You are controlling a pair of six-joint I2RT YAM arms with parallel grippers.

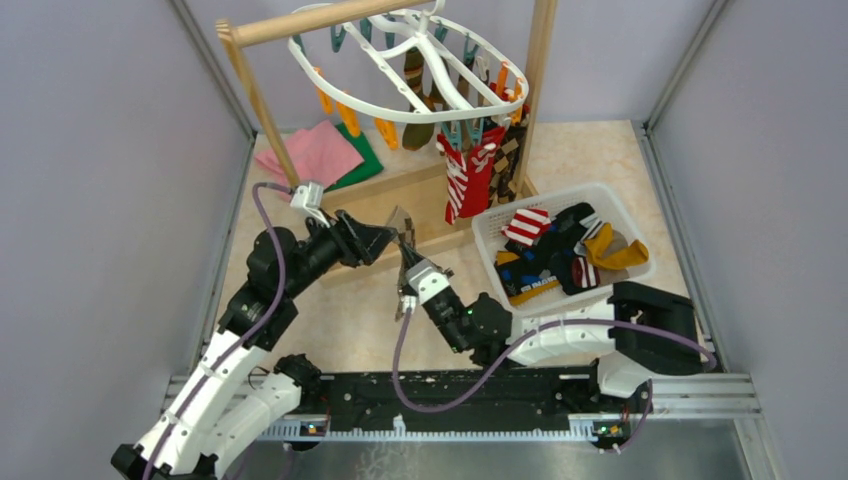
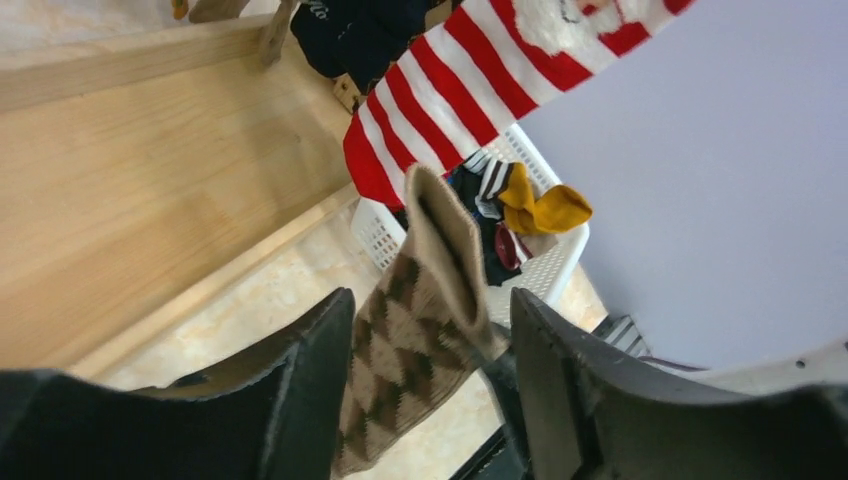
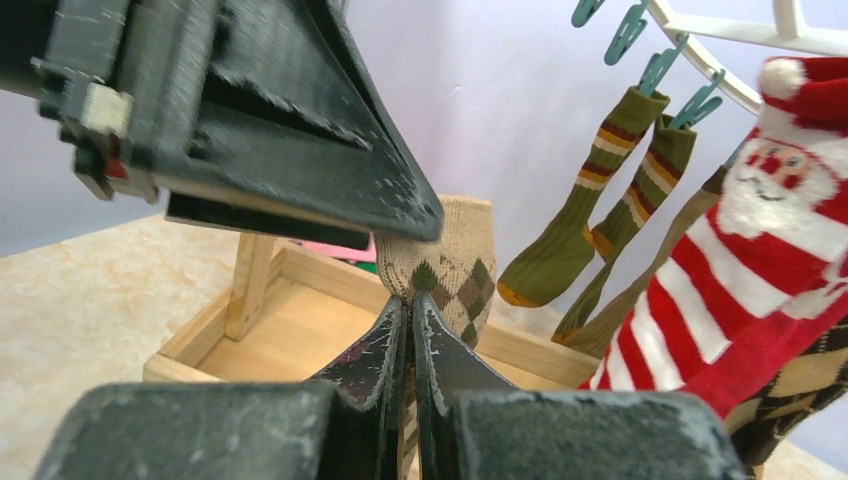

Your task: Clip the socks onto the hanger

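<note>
A tan argyle sock (image 2: 400, 360) stands upright, held by my right gripper, whose fingers are closed on it. My left gripper (image 1: 385, 238) is around the sock's upper part; in its wrist view its fingers are parted either side of the sock. The white round hanger (image 1: 410, 108) carries teal and orange clips, with olive striped socks (image 3: 570, 230), red-and-white Santa socks (image 1: 470, 175) and argyle socks hanging from it.
A white basket (image 1: 483, 238) of loose socks is at the right. The wooden frame (image 1: 535, 70) holds the hanger over a wooden tray (image 2: 150, 160). Pink and green cloths lie at the back left.
</note>
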